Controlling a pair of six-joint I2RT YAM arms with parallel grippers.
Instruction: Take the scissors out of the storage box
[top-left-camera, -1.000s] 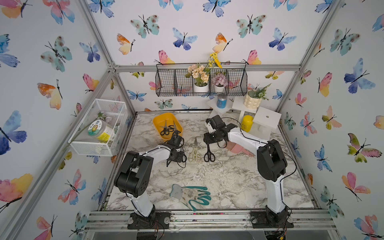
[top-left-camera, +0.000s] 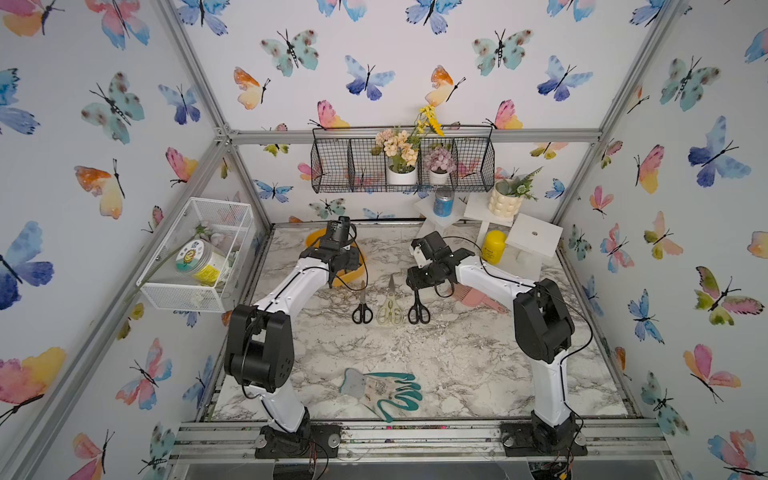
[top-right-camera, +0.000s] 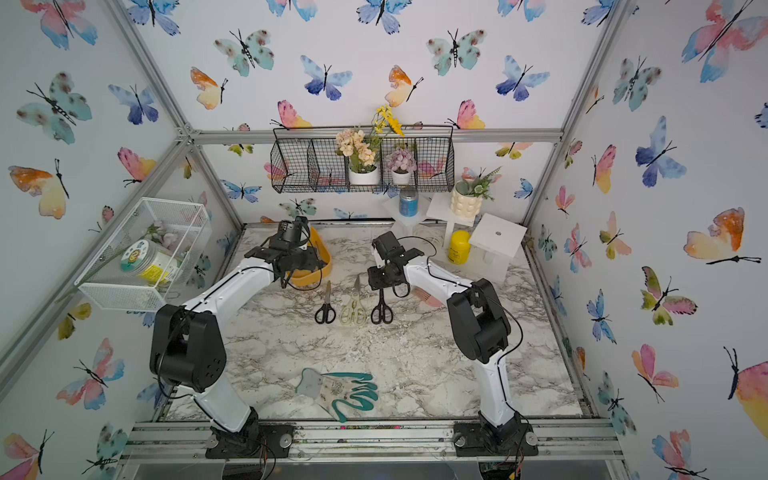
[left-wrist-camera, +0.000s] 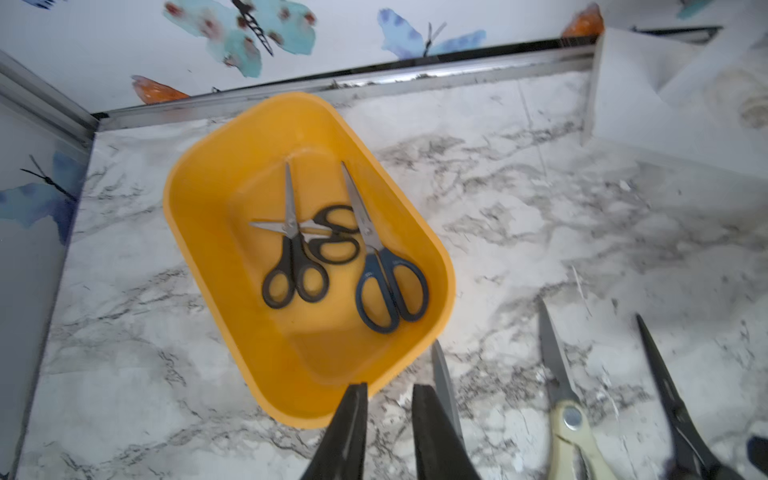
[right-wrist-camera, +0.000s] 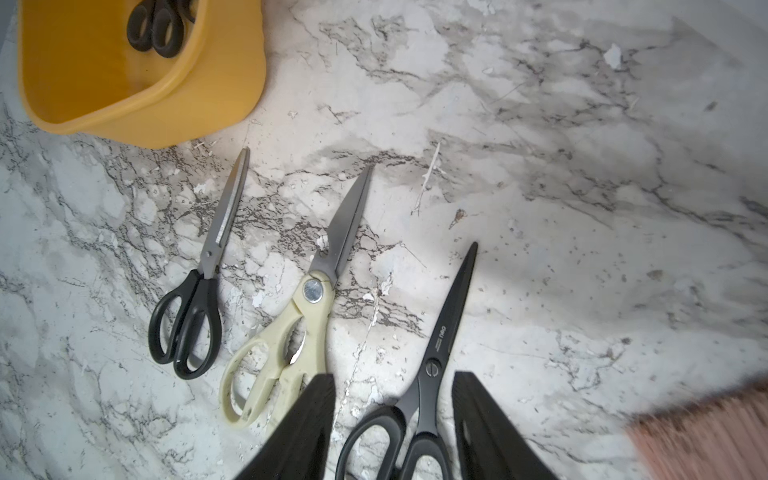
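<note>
The yellow storage box (left-wrist-camera: 320, 352) holds three scissors: a black-handled pair (left-wrist-camera: 294, 260) lying across a smaller pair (left-wrist-camera: 333, 240), and a navy-handled pair (left-wrist-camera: 386, 280). My left gripper is above the box's near side, part open, empty between its fingers. Outside the box three scissors lie in a row on the table: black-handled scissors (right-wrist-camera: 200, 296), cream-handled scissors (right-wrist-camera: 308, 300) and all-black scissors (right-wrist-camera: 432, 360). My right gripper is open over the all-black pair, whose handles show between its fingers; contact cannot be told. In the top views the left arm hides much of the box.
A pink object (right-wrist-camera: 712, 436) lies right of the right gripper. Gloves (top-left-camera: 384, 392) rest near the front edge. White stands (top-left-camera: 534, 233) and a yellow canister (top-left-camera: 493, 247) occupy the back right. The front right of the table is clear.
My left arm has moved back and left from over the black-handled scissors to over the storage box, uncovering those scissors on the table. The right arm looks unmoved.
</note>
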